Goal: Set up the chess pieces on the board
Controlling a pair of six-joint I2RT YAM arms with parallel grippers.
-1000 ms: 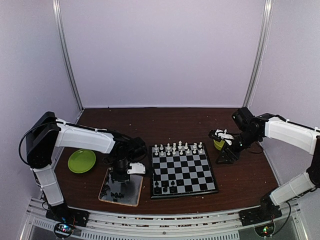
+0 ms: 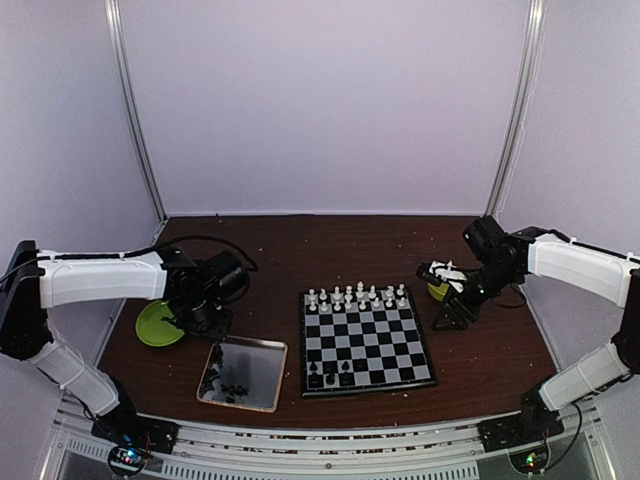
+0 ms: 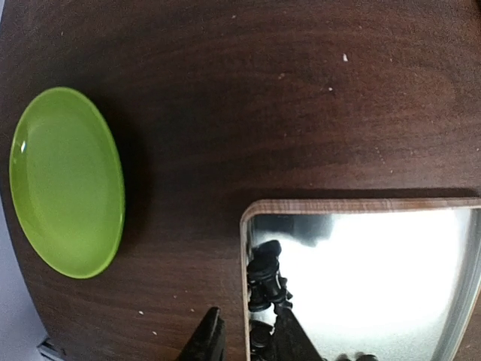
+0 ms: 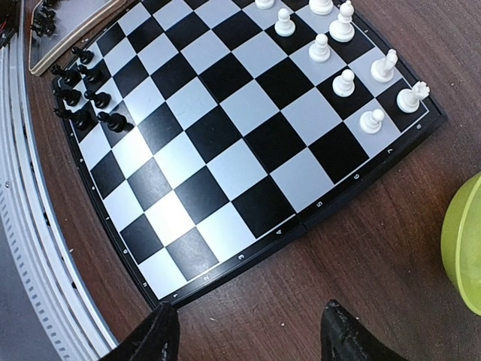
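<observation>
The chessboard (image 2: 365, 340) lies in the middle of the table. White pieces (image 4: 342, 24) stand in two rows along its far side. Several black pieces (image 4: 98, 98) are at the near left corner. More black pieces (image 3: 264, 278) lie inside the metal tray (image 2: 285, 370), along its left wall and near its front. Above the tray's back left corner hangs my left gripper, fingers apart and nothing held. Off the board's right side, my right gripper is open and empty over bare wood.
A green plate (image 3: 68, 184) lies left of the tray. To the right of the board is a yellow-green bowl (image 4: 462, 241), partly hidden by the right arm in the top view. The table's back stretch is clear.
My left arm has swung from over the tray's right part back and to the left, ending by its back left corner. The right arm and the board pieces look unchanged.
</observation>
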